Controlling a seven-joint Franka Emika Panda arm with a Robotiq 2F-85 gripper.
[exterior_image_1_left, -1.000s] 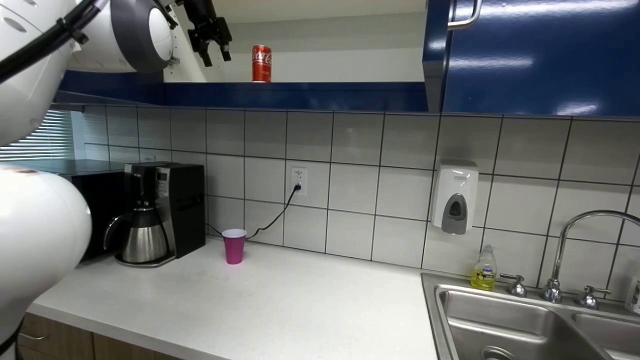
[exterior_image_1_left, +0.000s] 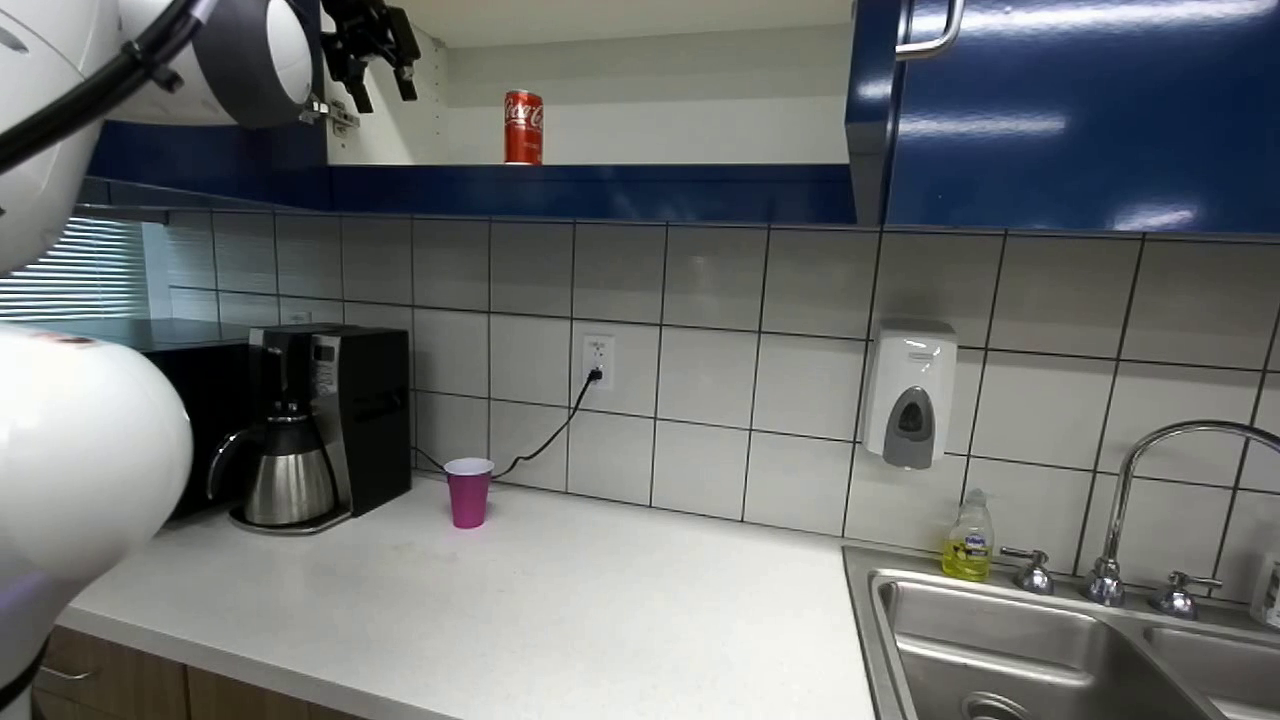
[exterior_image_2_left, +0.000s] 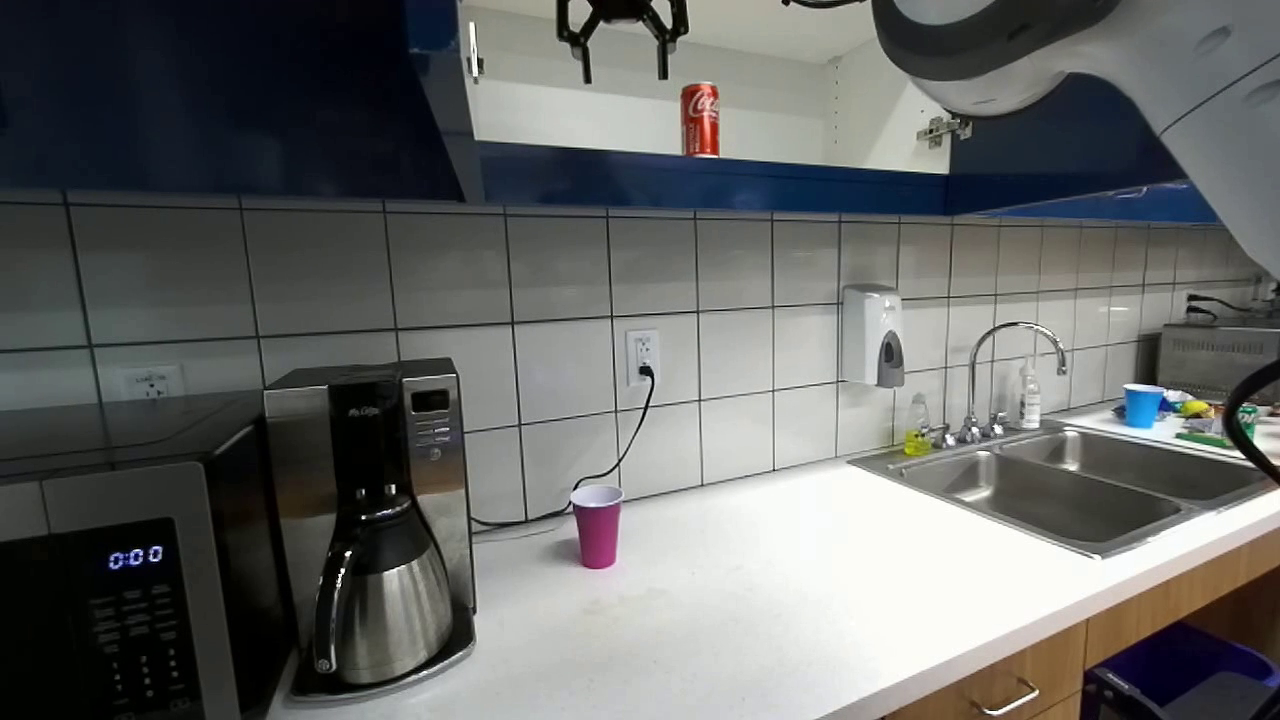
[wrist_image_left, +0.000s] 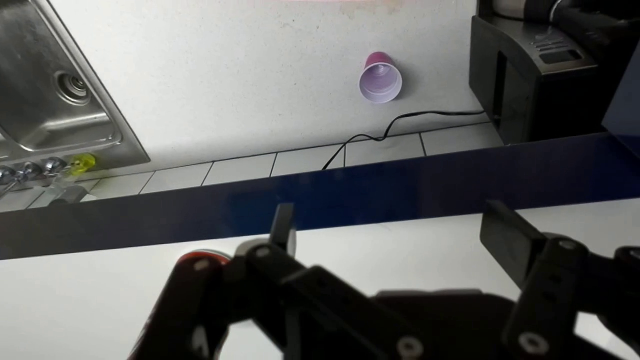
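Observation:
A red Coca-Cola can (exterior_image_1_left: 523, 127) stands upright on the shelf of the open cupboard. My gripper (exterior_image_1_left: 381, 102) is open, to the can's left in exterior view 1. In exterior view 2 the gripper (exterior_image_2_left: 625, 74) likewise shows left of the can (exterior_image_2_left: 701, 119) and higher, its fingers apart with empty space between. From the wrist, only part of the red can (wrist_image_left: 204, 254) shows, mostly covered by the left finger; it lies outside the fingers. Below on the counter stands a pink cup (exterior_image_2_left: 596, 528), upright and apart from the gripper.
The cupboard's blue front edge (exterior_image_1_left: 600, 193) runs along the shelf, with a blue door (exterior_image_1_left: 1080, 120) on the right. A coffee maker (exterior_image_2_left: 372, 528) and a microwave (exterior_image_2_left: 120, 564) stand on the counter's left. The sink (exterior_image_2_left: 1068, 480) is on the right; mid-counter is clear.
In exterior view 1 the gripper and arm have shifted left and slightly up, leaving a wider gap to the can. The can and cup have kept their places.

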